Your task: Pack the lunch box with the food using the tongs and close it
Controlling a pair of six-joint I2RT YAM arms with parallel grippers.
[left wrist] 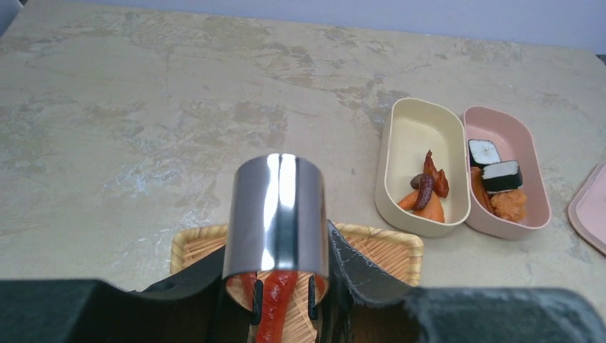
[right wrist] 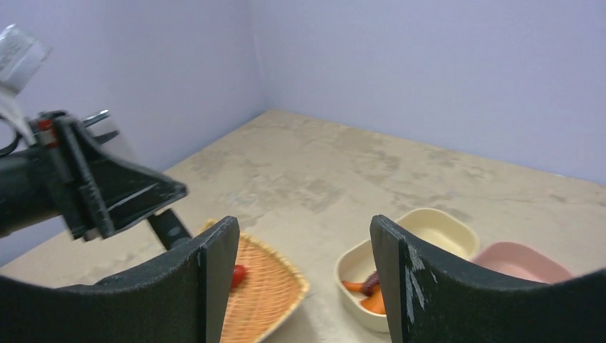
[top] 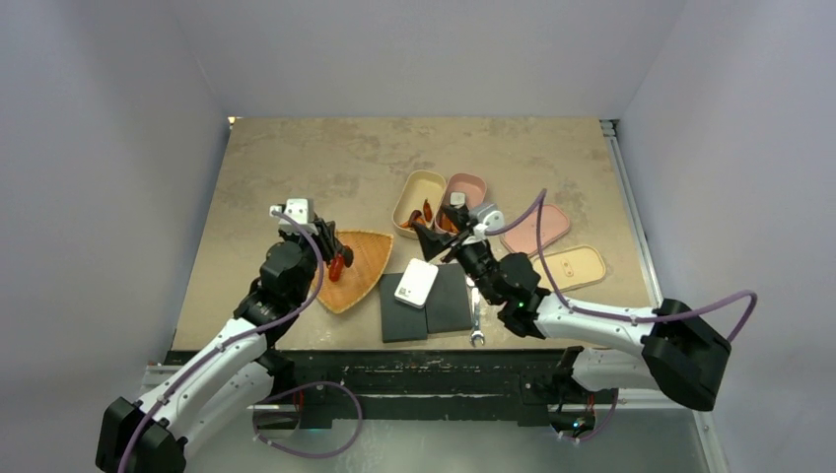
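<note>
My left gripper is shut on what looks like a pair of tongs, with a shiny curved metal bend [left wrist: 277, 204] on top and dark tips below. It hangs over the woven basket [top: 368, 258]. Red sausage-like food [left wrist: 276, 311] shows in the basket beneath the tongs; whether they touch cannot be told. My right gripper stands open and empty, its fingers [right wrist: 214, 264] apart, above the front of the lunch boxes. The cream box [left wrist: 421, 164] contains carrot pieces and small sausages. In the pink box [left wrist: 532, 182] lie rice rolls and fried pieces.
To the right lie a pink lid [top: 537, 232] and a cream lid [top: 575, 266]. A dark folded cloth or case [top: 402, 323] with a white box [top: 416, 284] on it sits at the front, beside a metal wrench-like tool [top: 477, 330]. The back of the table is clear.
</note>
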